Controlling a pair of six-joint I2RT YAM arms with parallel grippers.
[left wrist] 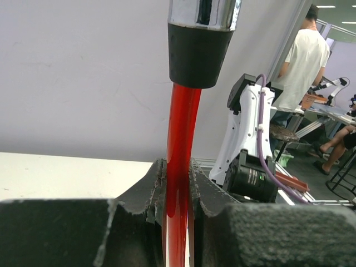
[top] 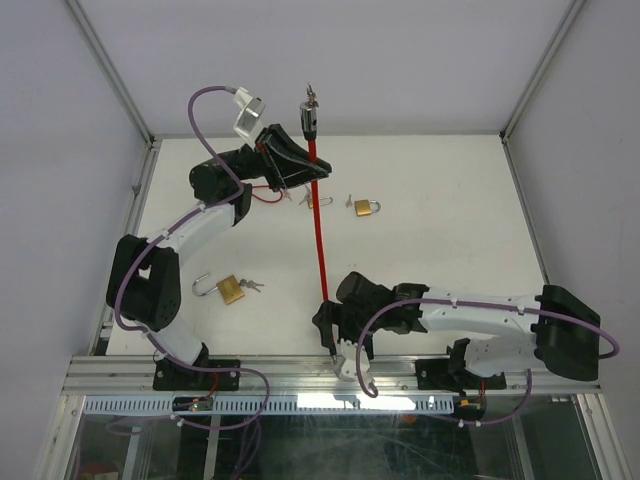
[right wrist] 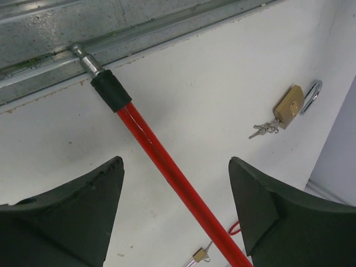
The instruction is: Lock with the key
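A long red rod-like cable lock point(top: 319, 240) stands tilted, with a metal fitting point(top: 309, 118) at its upper end. My left gripper is shut on the red tube just below that fitting's black collar point(left wrist: 199, 55). Down near the front rail, my right gripper point(top: 326, 318) surrounds the lower part in the top view and hides the lower tip there. The right wrist view shows its two fingers point(right wrist: 92, 208) apart, with the red tube passing between them, apparently untouched. The lower metal tip point(right wrist: 88, 61) reaches the rail point(right wrist: 44, 78).
Brass padlocks lie on the white table: one point(top: 229, 290) at left with keys point(top: 251, 285), another point(top: 363, 207) near the back with a key point(top: 349, 201), a third point(top: 313, 204) partly behind the rod. A red loop point(top: 262, 197) lies behind. Right-hand table area is clear.
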